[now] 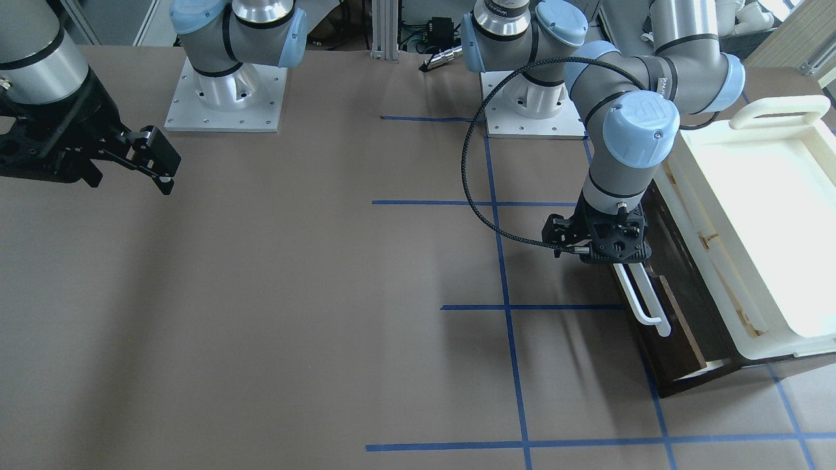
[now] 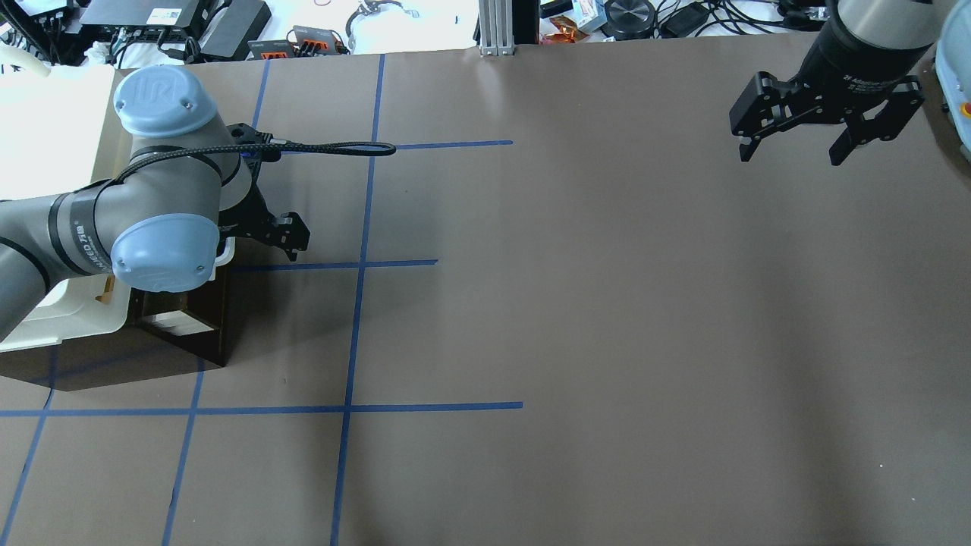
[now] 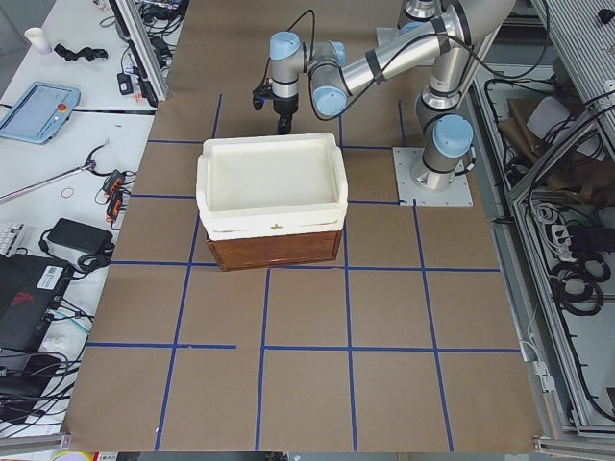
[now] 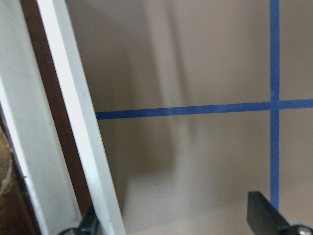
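Observation:
A dark wooden box (image 1: 682,368) with a cream tray (image 3: 272,182) on top stands at the right of the front view. A white handle (image 1: 639,297) projects from its drawer front, and in the left wrist view the white bar (image 4: 83,122) runs along the left. My gripper (image 1: 595,250) is at this handle; in the left wrist view its fingertips (image 4: 264,218) stand wide apart, the left one against the white bar, the right over bare floor.
Another black gripper (image 2: 819,118) hangs over the floor on the far side. The taped floor beside the box is clear. Other arm bases stand at the back.

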